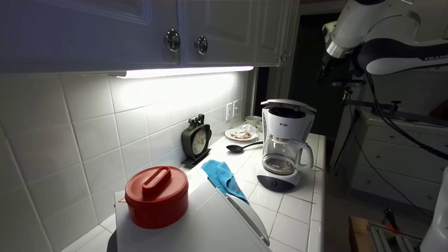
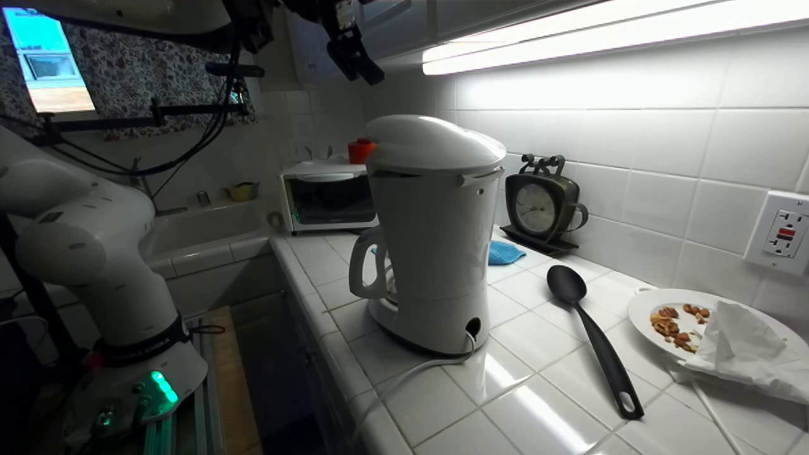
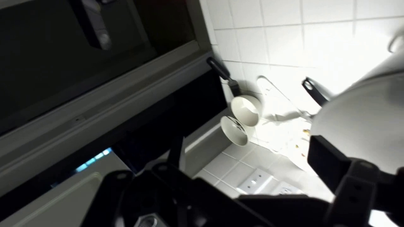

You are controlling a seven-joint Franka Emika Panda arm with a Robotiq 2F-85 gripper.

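The white coffee maker stands on the tiled counter with its glass carafe in place. Its lid is tilted low over the top; in exterior view 1 the dark opening still shows beneath it. From behind, the lid looks almost level. My gripper hangs above and to the right of the coffee maker in that first view, apart from it. In the wrist view my gripper is open, its fingers spread wide with nothing held; a white rounded surface fills the right side.
A black spoon and a plate with nuts lie on the counter. Beyond are a clock-like scale, a blue cloth and a red lidded pot on a toaster oven. Cabinets hang overhead.
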